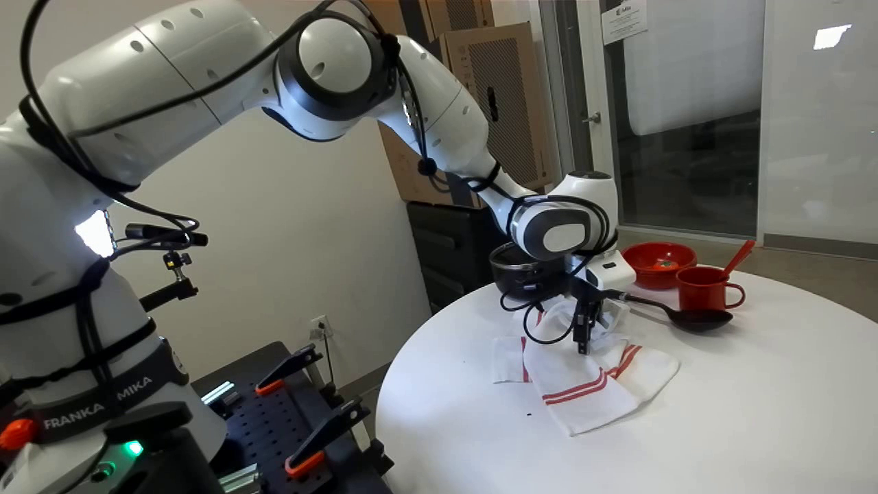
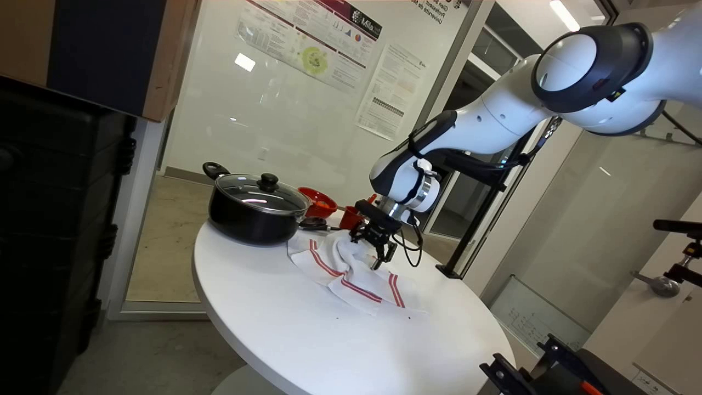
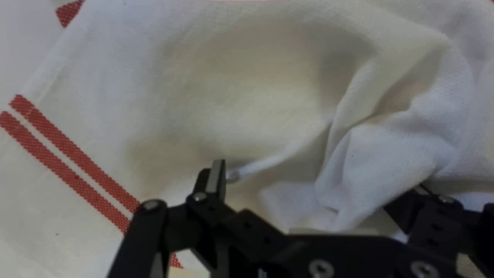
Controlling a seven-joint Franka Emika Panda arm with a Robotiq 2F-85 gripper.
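Note:
A white towel with red stripes lies rumpled on the round table. My gripper is down at the cloth with its fingers open. In the wrist view, one dark finger stands left of a raised fold, and the other is at the right, partly covered by cloth. Folds of the towel rise between the two fingers, not visibly pinched. Seen from exterior view 2, the gripper stands at the bunched right-hand part of the towel.
A black lidded pot stands behind the towel. Beside it are a red bowl, a red mug with a red utensil in it, and a black ladle. The front of the white table is clear.

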